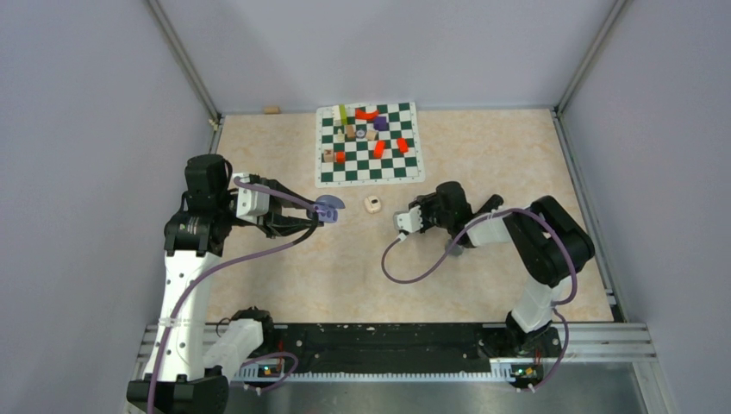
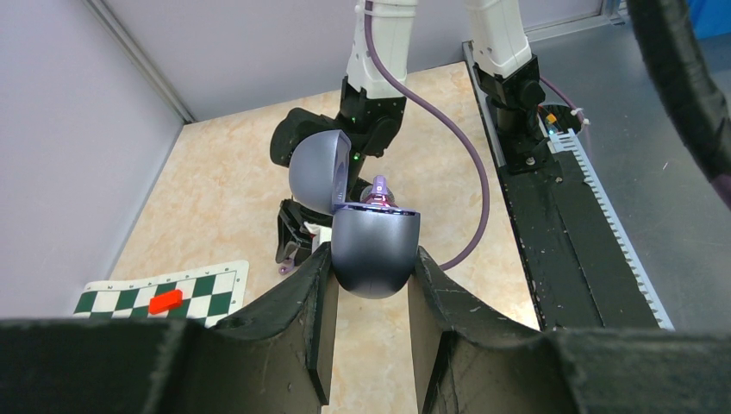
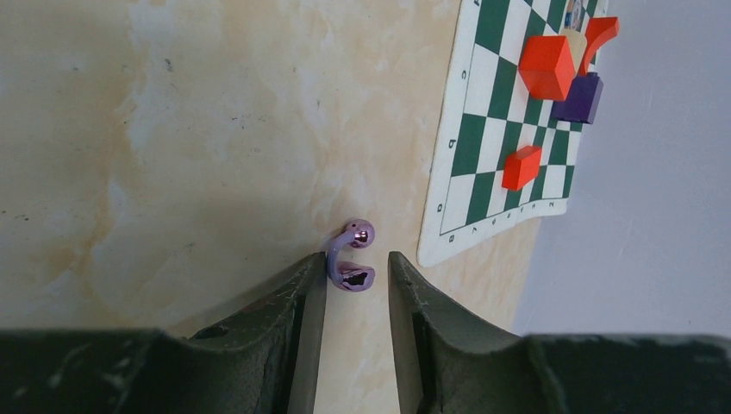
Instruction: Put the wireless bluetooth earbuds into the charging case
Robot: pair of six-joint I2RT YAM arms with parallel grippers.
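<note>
The open charging case (image 2: pixel 375 250) is held in my left gripper, shut on its lower half, lid upright, with a purple earbud inside. From above, the case (image 1: pixel 328 212) appears at the left arm's tip. In the right wrist view a purple earbud (image 3: pixel 353 276) lies on the table between the fingertips of my right gripper, which stands open; its stem rests beside the left finger. The top view mostly hides this earbud under the right arm.
A checkered board (image 1: pixel 368 172) with coloured blocks lies at the back centre. A small cream object (image 1: pixel 372 204) sits between the arms. The table (image 1: pixel 284 285) is clear at the front left.
</note>
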